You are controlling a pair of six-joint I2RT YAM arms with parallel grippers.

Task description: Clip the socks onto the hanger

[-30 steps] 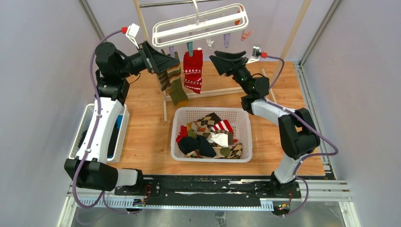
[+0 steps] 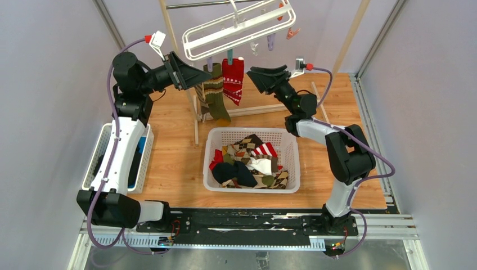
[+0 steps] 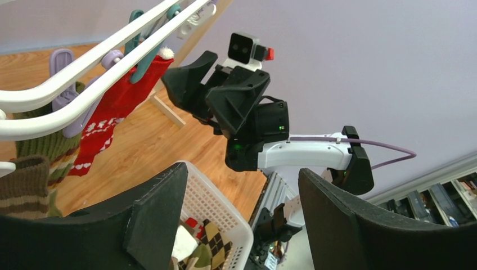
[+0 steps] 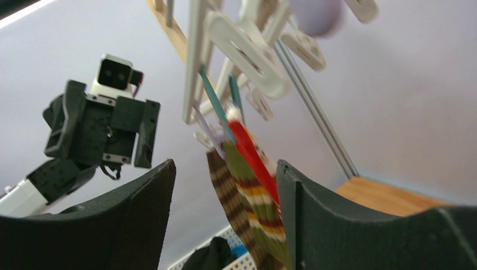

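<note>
The white hanger hangs from a rod at the top of the top view. A red patterned sock is held by a teal clip. Left of it hangs a green striped sock on a purple clip. A brown striped sock hangs at the left edge of the left wrist view. My left gripper is open and empty, overlapping the brown sock from above. My right gripper is open and empty, to the right of the red sock.
A white basket with several socks stands mid-table. Another white basket stands at the left, partly under my left arm. Free clips, including an orange one, hang on the hanger's right side. A wooden frame stands behind.
The hanger and hanging socks have shifted and swung a little. The left arm has stayed about where it was.
</note>
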